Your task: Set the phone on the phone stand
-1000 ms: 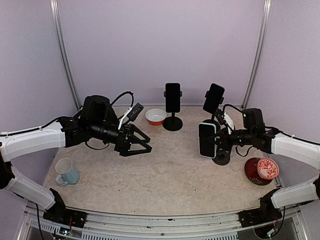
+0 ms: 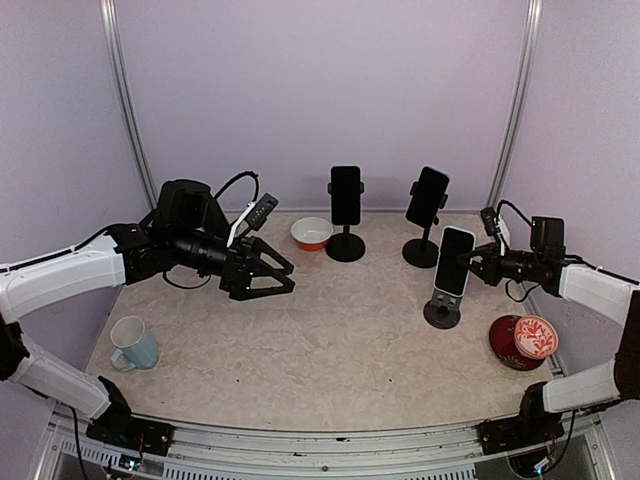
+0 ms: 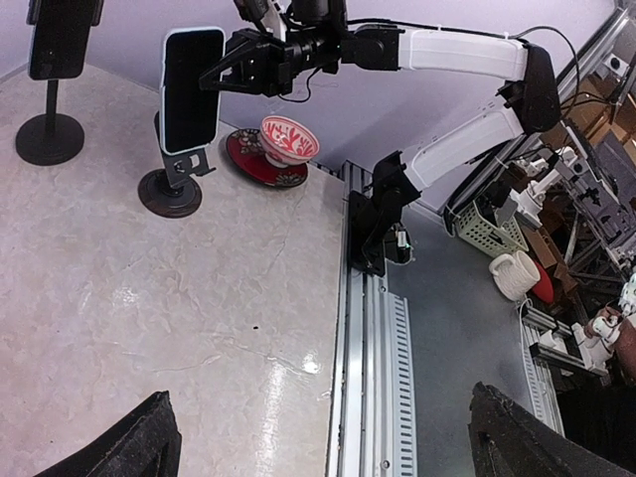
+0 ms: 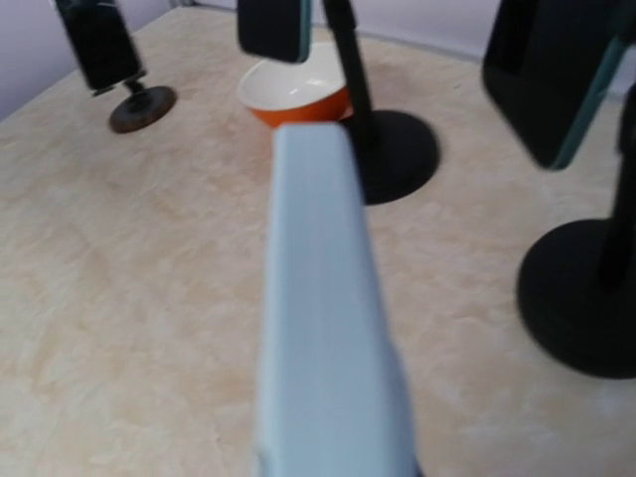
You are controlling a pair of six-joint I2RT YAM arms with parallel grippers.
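Note:
My right gripper (image 2: 475,258) is shut on a phone (image 2: 450,262), held upright just over the low grey stand (image 2: 441,311) at the right; whether the two touch I cannot tell. The left wrist view shows the phone (image 3: 187,94) above that stand (image 3: 171,194). Its pale edge (image 4: 320,318) fills the middle of the right wrist view, blurred. My left gripper (image 2: 275,270) hangs open over the left of the table, nothing between its fingers.
Two tall black stands with phones (image 2: 346,195) (image 2: 428,198) stand at the back, beside an orange-white bowl (image 2: 312,240). A mug (image 2: 140,348) sits front left, red dishes (image 2: 518,345) front right. The table's middle is clear.
My right gripper has carried the phone rightward and up, over the grey stand. The left arm has shifted slightly up and left.

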